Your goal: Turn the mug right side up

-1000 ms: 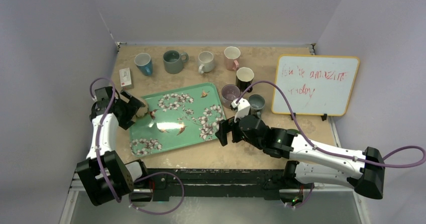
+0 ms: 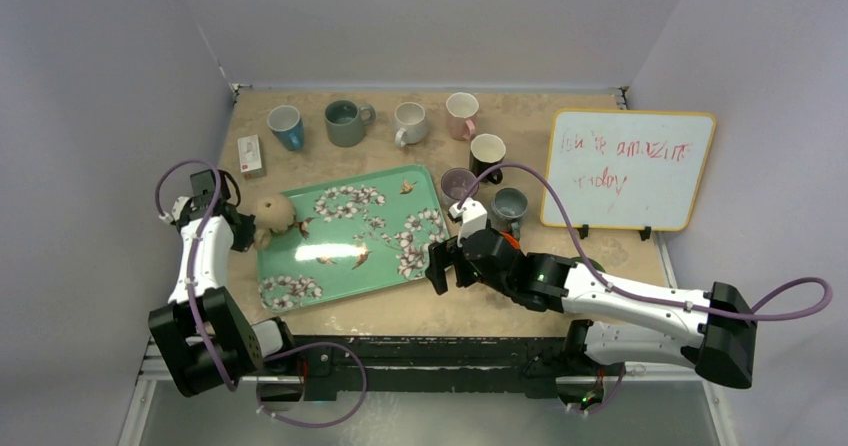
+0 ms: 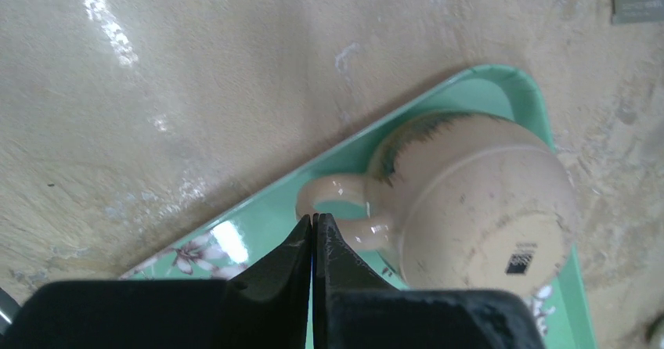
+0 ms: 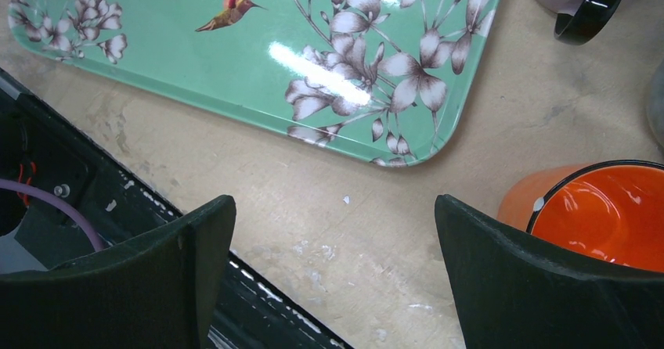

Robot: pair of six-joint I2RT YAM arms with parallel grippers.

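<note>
The beige mug [image 2: 274,212] lies upside down at the tray's left end, its base facing up. In the left wrist view the same mug [image 3: 485,208] shows a small black label on its base, and its handle [image 3: 313,186] points left. My left gripper is shut, fingertips together with nothing between them. Its tips overlap the near edge of the handle in that view, and the handle lies outside the fingers. Over the table by the tray's right corner, my right gripper stands open and empty.
The green tray [image 2: 340,256] is bare apart from the mug. An orange mug [image 4: 603,216] sits close to my right gripper's finger. Several mugs line the back and right, including a blue one [image 2: 286,126]. A white box [image 2: 251,156] and a whiteboard [image 2: 630,166] flank them.
My left gripper has gone from open to shut and has drawn left, uncovering the mug in the top view. As they closed, its fingers missed the beige mug and caught nothing. The right arm has shifted slightly; its gripper stays open.
</note>
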